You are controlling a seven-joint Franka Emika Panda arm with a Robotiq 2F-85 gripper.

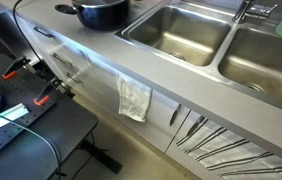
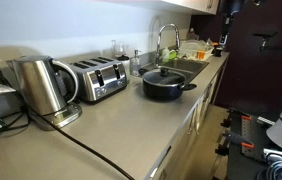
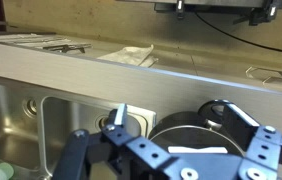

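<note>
In the wrist view my gripper stands open, with nothing between its fingers. Below it is a dark lidded pot (image 3: pixel 166 125) on the counter, partly hidden by the gripper body. Exterior view 2 shows the pot (image 2: pixel 167 90) whole, black with a lid and side handles, standing in front of the sink. At the top of exterior view 1 the same pot (image 1: pixel 101 15) is cut off by the frame edge.
A double sink (image 1: pixel 181 36) lies beside the pot. A toaster (image 2: pixel 103 78) and a steel kettle (image 2: pixel 45 88) stand along the wall, with bare counter (image 2: pixel 111 125) in front. White cloth (image 1: pixel 134 97) and a striped towel (image 1: pixel 226 150) hang from the cabinet fronts.
</note>
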